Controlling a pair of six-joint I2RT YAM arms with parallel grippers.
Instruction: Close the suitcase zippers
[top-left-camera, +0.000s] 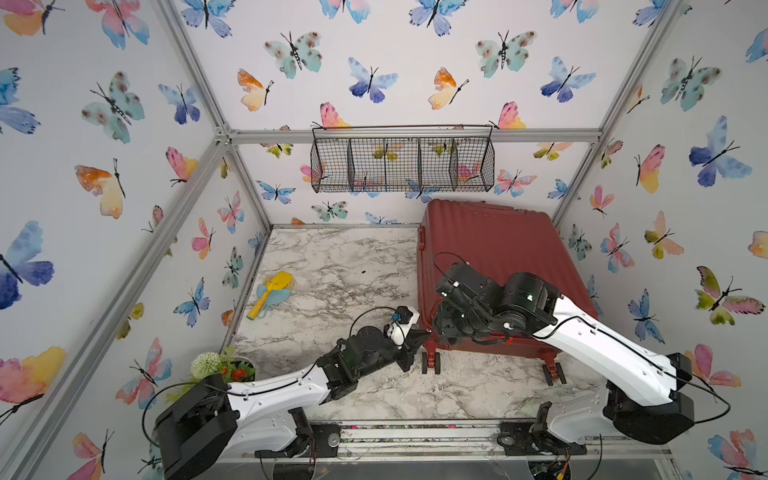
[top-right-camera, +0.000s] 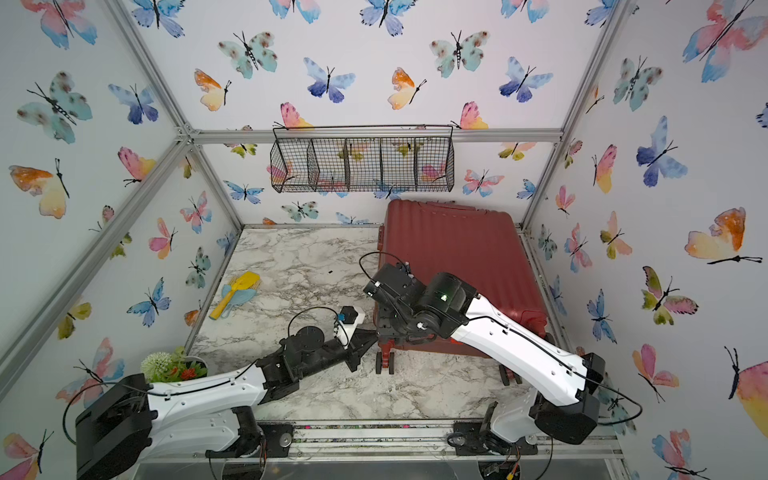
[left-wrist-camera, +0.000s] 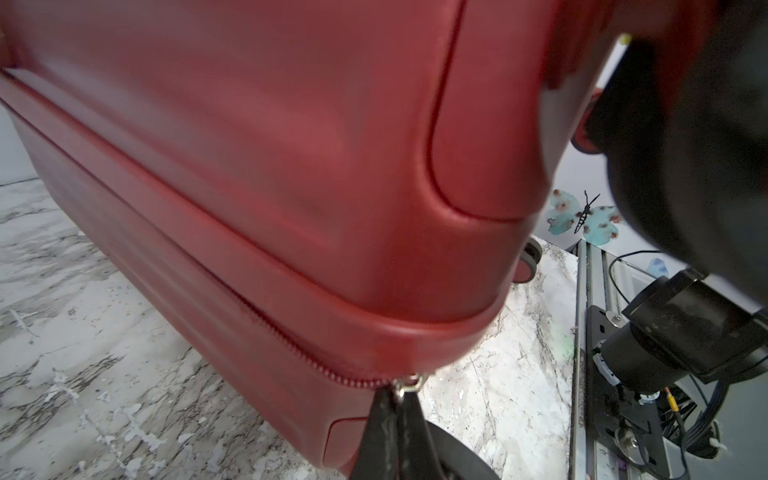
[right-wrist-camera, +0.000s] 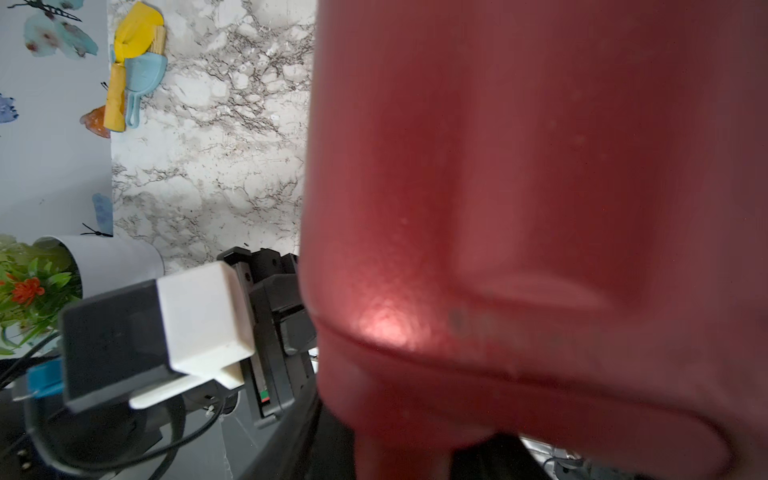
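Note:
A red hard-shell suitcase (top-left-camera: 496, 248) lies closed-lidded at the right of the table. In the left wrist view its zipper track (left-wrist-camera: 264, 320) runs to the front corner, where a metal zipper pull (left-wrist-camera: 409, 384) is at my left gripper's (left-wrist-camera: 397, 404) tips; that gripper is shut, and whether the pull is between them is unclear. My right gripper (top-right-camera: 393, 324) is shut on the suitcase's front left corner from above; in the right wrist view red shell (right-wrist-camera: 496, 200) fills most of the frame and its fingertips are hidden.
A yellow scoop (top-left-camera: 270, 292) and blue brush lie at the left, a potted plant (right-wrist-camera: 36, 296) at the front left. A wire basket (top-left-camera: 400, 164) hangs on the back wall. The table's left half is mostly clear.

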